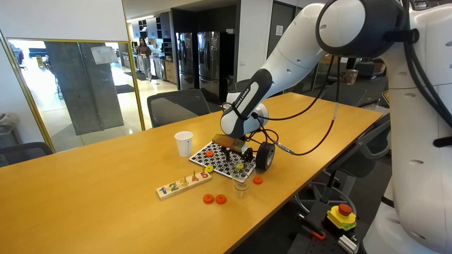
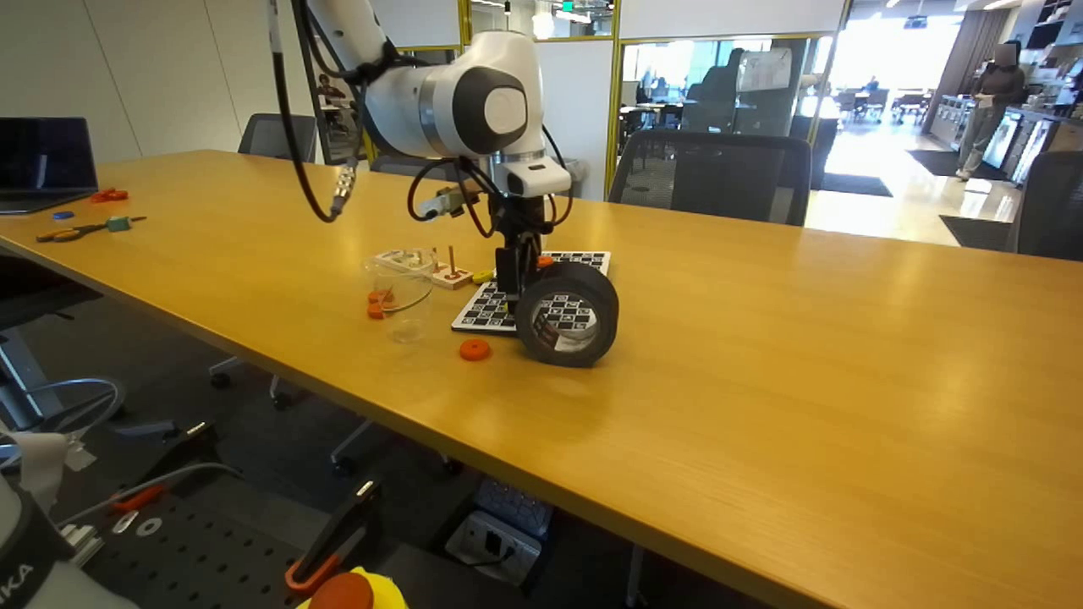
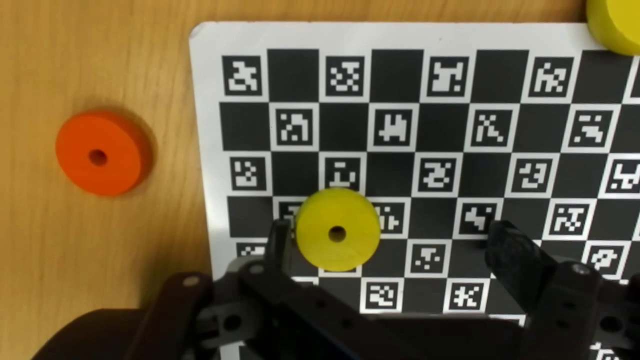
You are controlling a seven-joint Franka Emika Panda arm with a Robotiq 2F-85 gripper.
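Note:
Above the black-and-white checkered board [image 3: 345, 36] my gripper stands open, its two fingers wide apart. A yellow ring [image 3: 337, 252] with a small centre hole lies flat on the board; in the wrist view it appears between the fingers, close to the left one and far from the right one. Nothing is gripped. Off the board's edge an orange ring [image 3: 102, 171] rests on the table. A second yellow ring [image 1: 209, 169] lies by the board's edge, beside the numbered wooden peg rack [image 1: 184, 186]. On the board's far part sits another orange ring [image 1: 209, 154].
A clear glass [image 1: 241, 188] stands close to the board's near corner. Two orange rings [image 1: 208, 198] lie on the table near it. Behind the board is a white cup [image 1: 184, 144], and a roll of black tape [image 2: 605, 325] stands on edge beside the gripper. The table's left side is clear.

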